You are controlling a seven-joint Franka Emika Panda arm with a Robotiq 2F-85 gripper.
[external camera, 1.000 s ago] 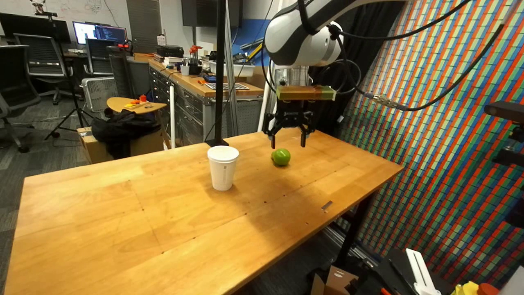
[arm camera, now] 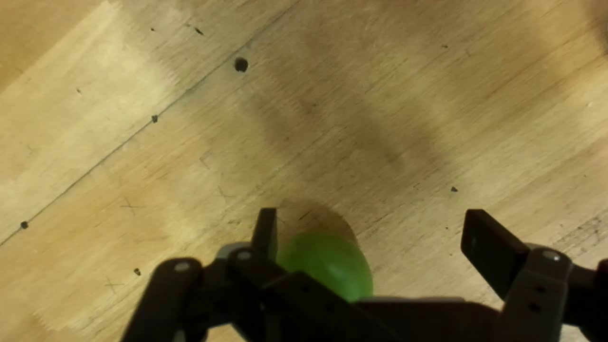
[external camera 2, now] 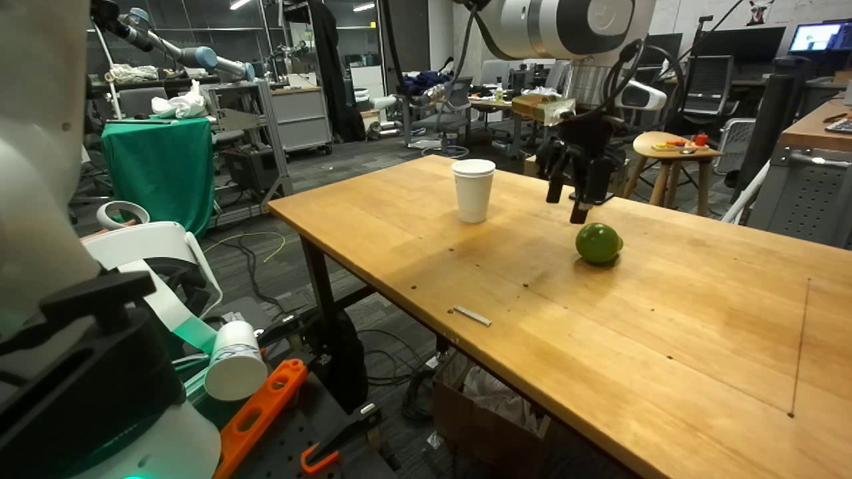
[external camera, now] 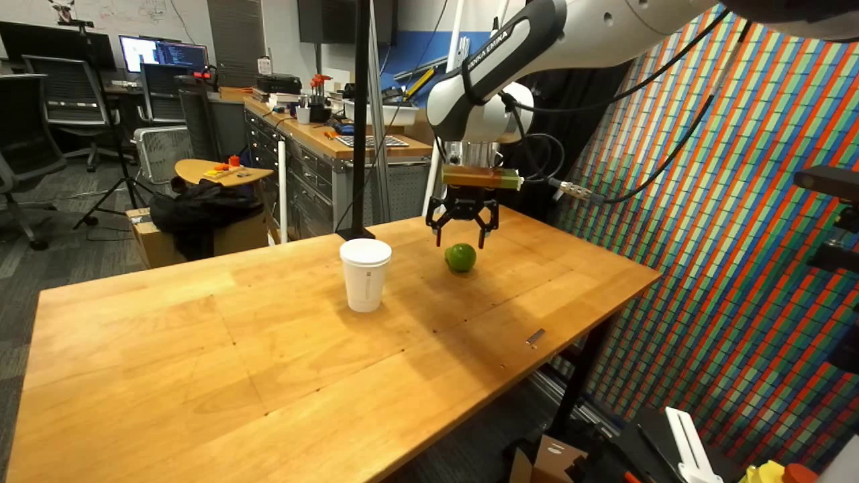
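A green lime-like fruit (external camera: pixel 460 257) lies on the wooden table, and in exterior view 2 the same green fruit (external camera 2: pixel 599 243) rests well in from the front edge. My gripper (external camera: pixel 460 239) hangs above the tabletop near it, fingers spread wide with nothing between them. From the wrist, the green fruit (arm camera: pixel 327 265) shows low in the picture, closer to the left finger (arm camera: pixel 264 231) than the right one and partly hidden behind the gripper's body. Upright on the table stands a white lidded cup (external camera: pixel 364 278), seen left of the gripper as a white cup (external camera 2: pixel 474 191) in exterior view 2.
A small flat metal strip (external camera 2: pixel 472 316) lies by the table's front edge. Behind the cup, a black upright post (external camera: pixel 360 121) rises at the table's back edge. Much of the wooden tabletop (external camera: pixel 177 354) is bare.
My gripper has moved a little to the left and slightly lower in exterior view 1. Fruit and cup stay where they were; the fingers remain open.
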